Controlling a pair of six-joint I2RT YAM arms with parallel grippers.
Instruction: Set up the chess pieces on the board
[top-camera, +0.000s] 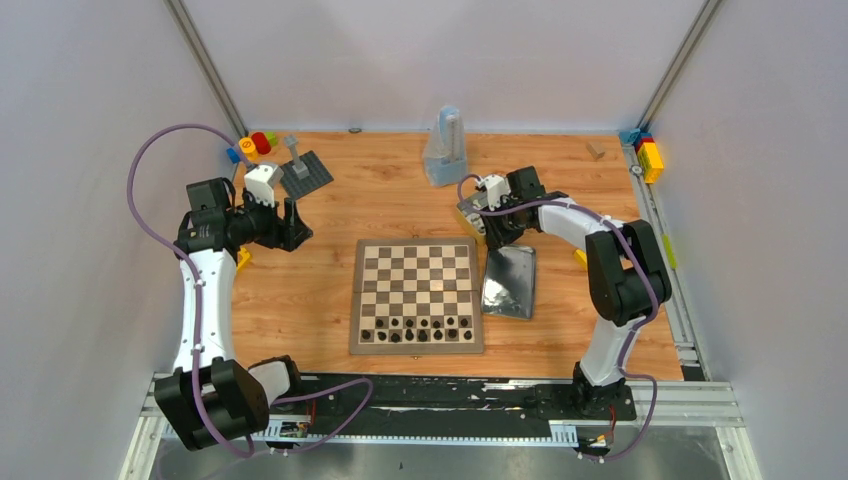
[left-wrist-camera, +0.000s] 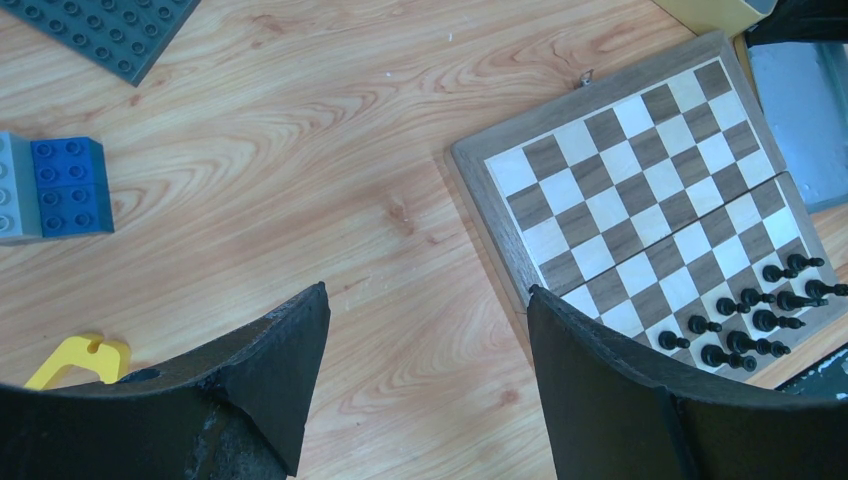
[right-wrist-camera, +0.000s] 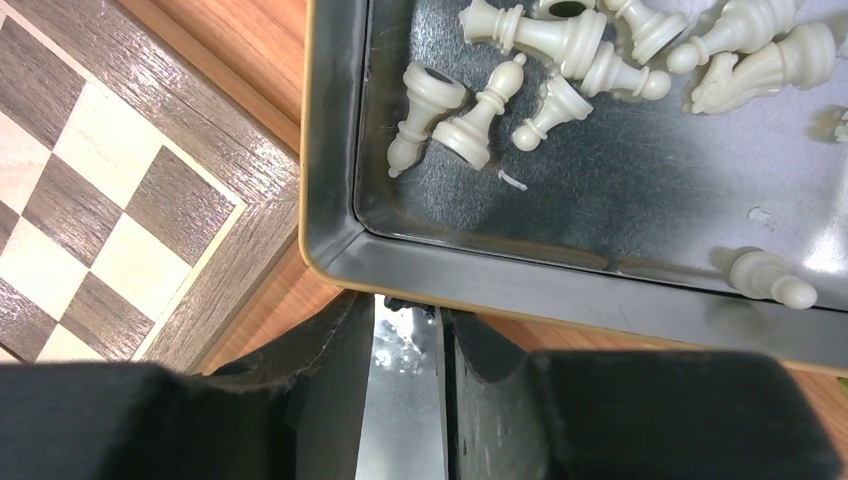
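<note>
The chessboard has black pieces in two rows along its near edge; its far part is bare. A yellow-rimmed metal box holds loose white pieces, mostly lying down, with one pawn near its near wall. My right gripper is over the box's near edge, partly open, with a black chess piece just showing between its fingertips. My left gripper hangs open and empty above the wood left of the board.
A metal tray with one black piece in its far corner lies right of the board. A clear plastic container stands at the back, a dark baseplate at back left, coloured bricks at back right.
</note>
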